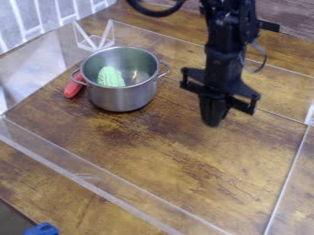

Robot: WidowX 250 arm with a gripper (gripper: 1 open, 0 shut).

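Observation:
My black gripper [215,114] hangs over the wooden table, right of a steel pot [128,93]; it is shut, with nothing visible between its fingertips, and slightly blurred. The pot holds a pale green, bumpy object [110,77] that looks like a corn cob. A red object [72,86] lies just left of the pot, partly hidden behind it.
The bare tabletop [160,165] has free room in front of the pot and gripper. Clear panels border the left and right sides. A white wire-like object [94,39] stands behind the pot. A blue object [39,229] sits at the bottom left corner.

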